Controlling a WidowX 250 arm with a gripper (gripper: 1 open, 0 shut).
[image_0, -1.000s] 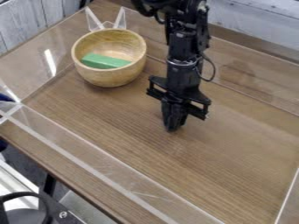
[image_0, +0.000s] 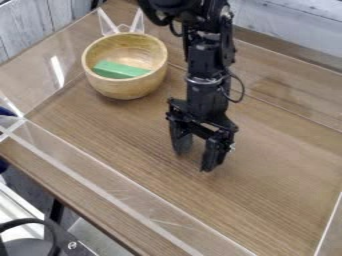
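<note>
My black gripper (image_0: 198, 152) hangs down over the middle of the wooden table (image_0: 147, 205), its two fingers low at the surface and spread apart. I see nothing clearly held between them, though the dark parts and their shadows make detail hard to tell.
A round tan wooden bowl (image_0: 123, 85) with white ear shapes at its back and a green block (image_0: 120, 69) inside stands at the upper left. The front and right of the table are clear. Black cables and a bracket sit at the bottom left corner, off the table.
The gripper has moved down and slightly toward the front of the table, and its fingers show more separately now. The bowl and green block have not moved.
</note>
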